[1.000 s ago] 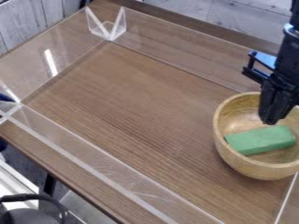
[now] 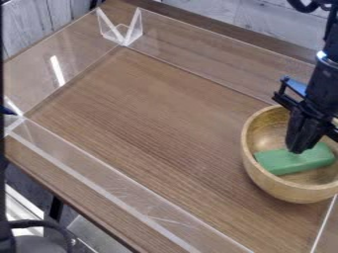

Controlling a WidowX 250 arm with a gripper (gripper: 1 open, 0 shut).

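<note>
A wooden bowl (image 2: 264, 181) sits on the right side of the wooden table, with a green block (image 2: 283, 163) lying inside it. My black gripper (image 2: 301, 146) reaches down from the upper right into the bowl, its tips just over the green block. The gripper looks shut; whether the tips touch the block is hard to tell.
The wooden table top (image 2: 132, 119) is mostly bare, with clear plastic edging along its left and near sides. A small clear plastic V-shaped piece (image 2: 119, 30) stands at the back left. Black cables show at the lower left.
My gripper has moved lower into the bowl, closer to the green block. The bowl and block look about where they were.
</note>
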